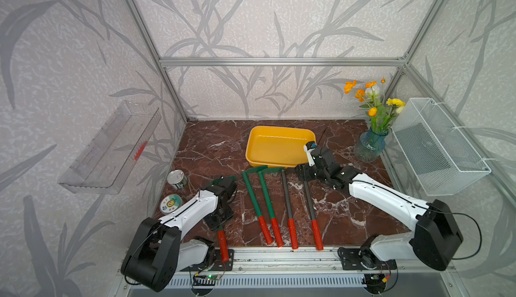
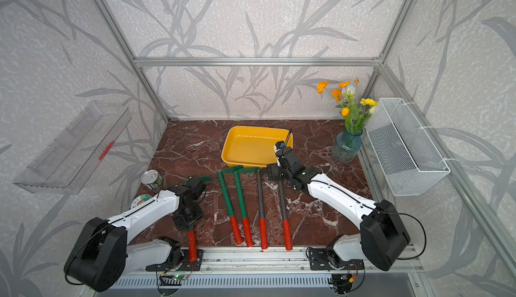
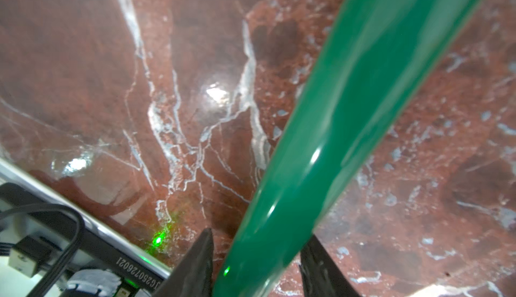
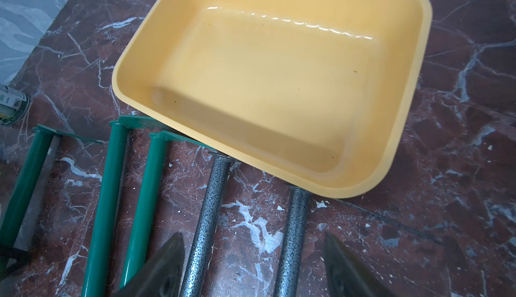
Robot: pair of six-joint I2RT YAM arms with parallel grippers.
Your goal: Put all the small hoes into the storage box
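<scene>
Several hoes lie side by side with red grips toward me: two green ones in the middle (image 1: 249, 189), two with dark grey shafts (image 1: 288, 200), and a green one at the left (image 3: 349, 109) under my left gripper (image 1: 217, 216). In the left wrist view its handle passes between that gripper's fingertips; whether they grip it is unclear. The yellow storage box (image 1: 279, 144) stands behind the hoes. My right gripper is part open above the grey shafts, near the box's front, nothing seen held.
Cans (image 1: 176, 178) stand at the left edge. A vase of flowers (image 1: 369, 146) is at the back right. A clear bin (image 1: 107, 152) and a white mesh basket (image 1: 440, 152) hang on the side walls.
</scene>
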